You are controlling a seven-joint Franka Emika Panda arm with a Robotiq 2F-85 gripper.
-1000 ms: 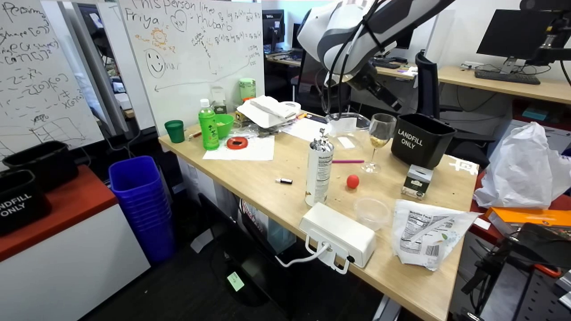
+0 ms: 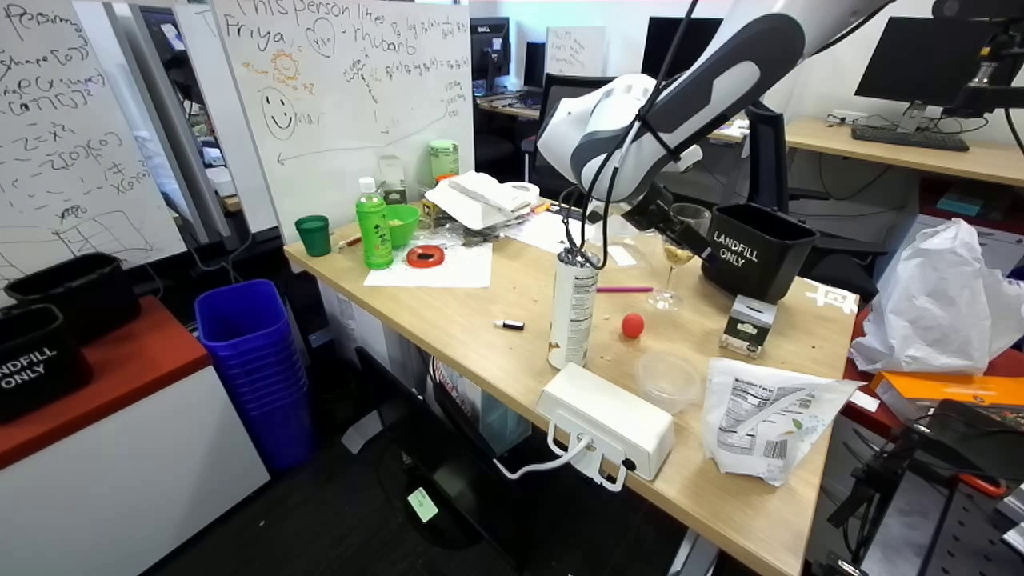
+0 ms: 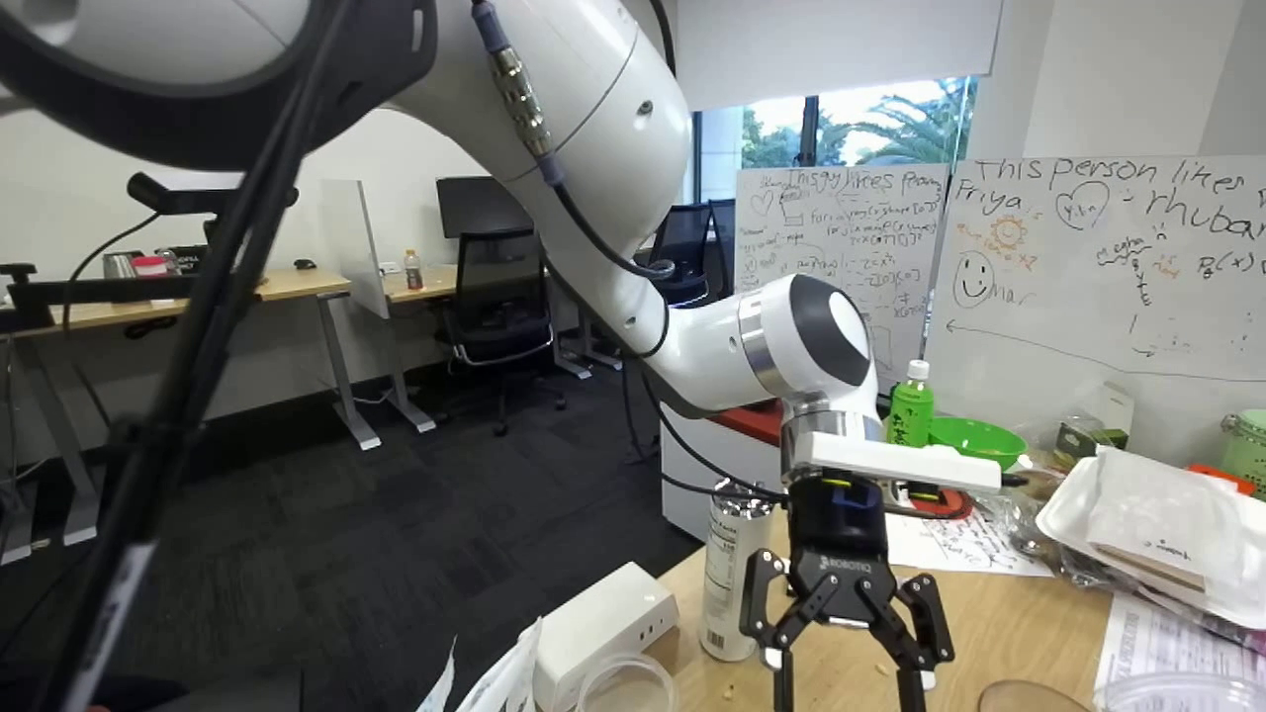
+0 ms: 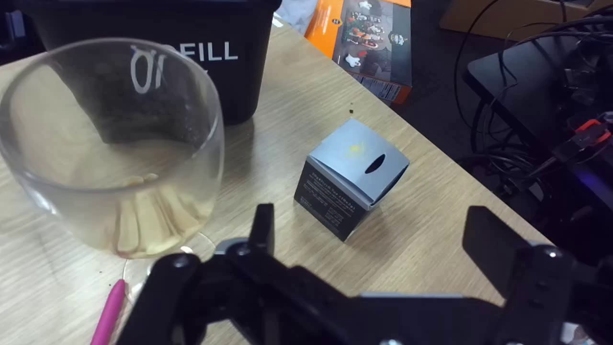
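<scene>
My gripper stands open, its two dark fingers wide apart with only tabletop and a small box in view beyond the gap. That box (image 4: 345, 178), grey-topped with dark printed sides and an oval slot, rests on the table ahead of the fingers. Close on the left of the wrist view looms a stemmed glass (image 4: 115, 155) with something pale in its bowl; it stands upright in exterior view 1. Behind the glass is a black landfill bin (image 4: 241, 86). In exterior view 2 the gripper (image 3: 849, 700) points down over the table, fingertips at the frame's bottom edge.
A pink marker (image 4: 109, 313) lies near the glass. Around it stand a red ball (image 2: 633, 326), a tall can (image 2: 572, 312), a clear tub (image 2: 669, 380), a white pouch (image 2: 768, 418) and a white power box (image 2: 606, 418). Bare table lies around the small box.
The arm has come down toward the table, bringing my gripper from above the glass to beside it. The objects on the table look unmoved.
</scene>
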